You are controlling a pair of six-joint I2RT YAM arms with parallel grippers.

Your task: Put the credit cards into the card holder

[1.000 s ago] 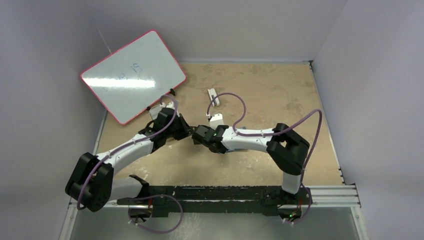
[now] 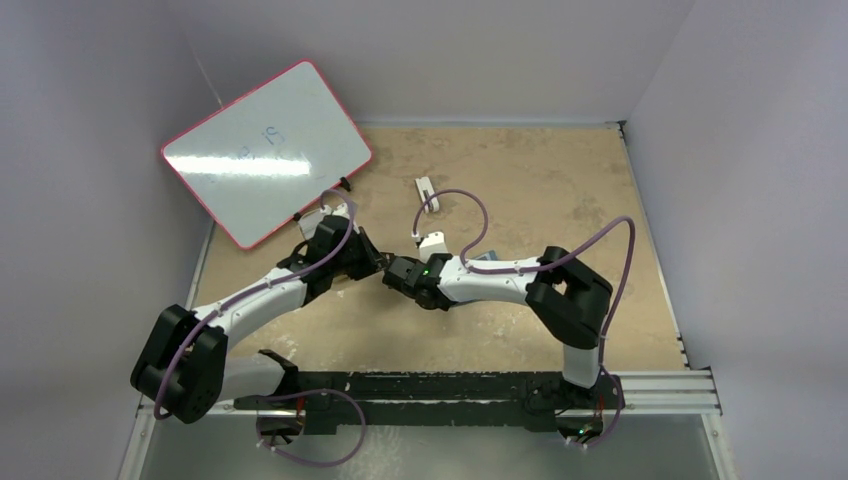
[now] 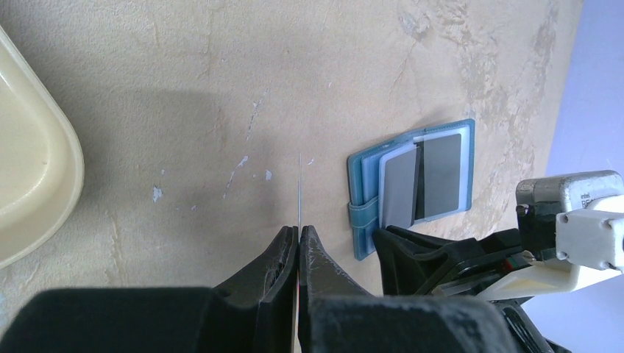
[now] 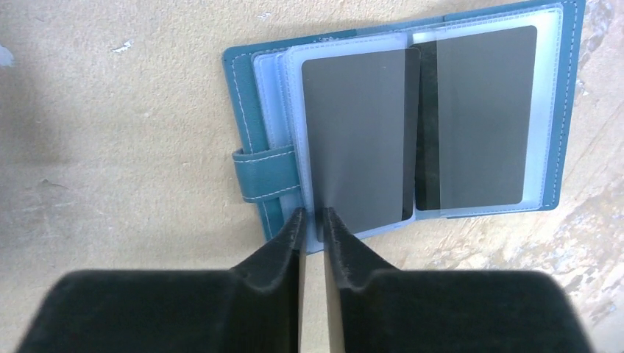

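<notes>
The blue card holder (image 4: 266, 176) lies open on the table, with dark panels behind its clear sleeves and a strap at its left side. My right gripper is over the lower left edge of the left sleeve, its fingertips slightly apart; whether they touch the sleeve cannot be told. From the left wrist view, the holder (image 3: 366, 213) lies right of my left gripper. That gripper is shut on something thin, apparently a card (image 3: 299, 187) seen edge-on as a fine upright line. Both grippers are close together in the top view, where the right arm mostly covers the holder.
A cream dish (image 3: 62, 162) stands left of the left gripper. Behind the arms lies a small white object (image 2: 427, 194), and a red-rimmed whiteboard (image 2: 270, 150) is at the back left. The table's right side (image 2: 600, 230) is clear.
My right gripper has shifted slightly toward the front left. A dark patch beside the left gripper's tip, visible before, is now covered by it. The left arm has not moved.
</notes>
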